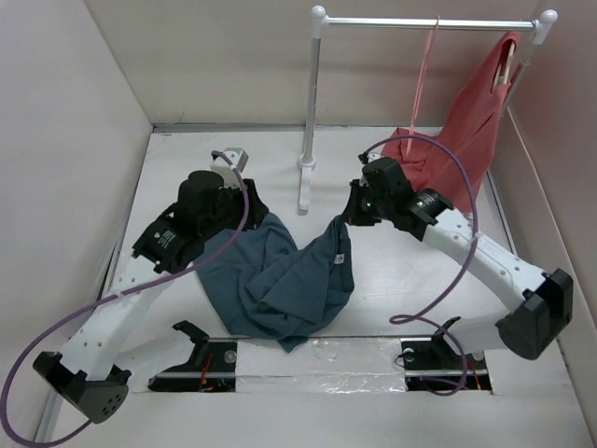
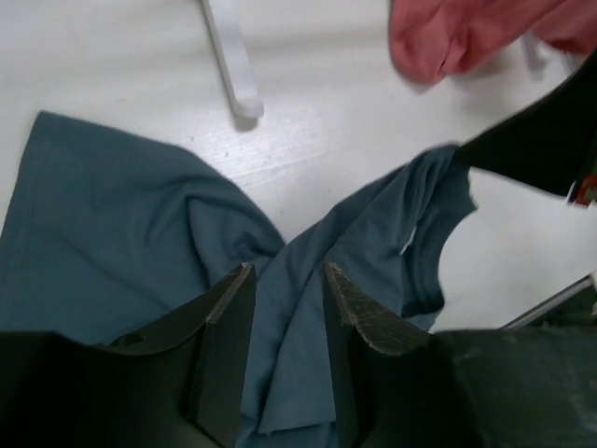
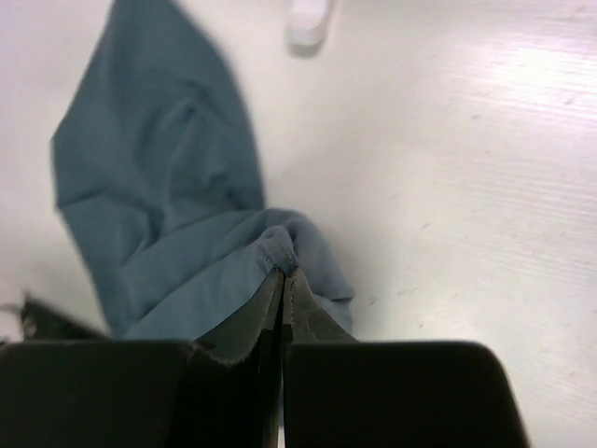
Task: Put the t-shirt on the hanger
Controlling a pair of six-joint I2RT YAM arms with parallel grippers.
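The dark teal t-shirt (image 1: pixel 280 280) lies crumpled on the white floor, one part raised toward my right gripper (image 1: pixel 347 214). That gripper is shut on a fold of the shirt (image 3: pixel 277 245) at its fingertips, seen in the right wrist view. My left gripper (image 1: pixel 253 209) is over the shirt's upper left; in the left wrist view its fingers (image 2: pixel 219 336) are parted with the shirt beneath and nothing clearly held. A pink hanger (image 1: pixel 424 65) hangs on the white rail (image 1: pixel 373 21).
A red garment (image 1: pixel 471 112) hangs at the rail's right end, its lower part reaching the floor. The rail's upright and foot (image 1: pixel 306 187) stand behind the t-shirt. Walls close in both sides.
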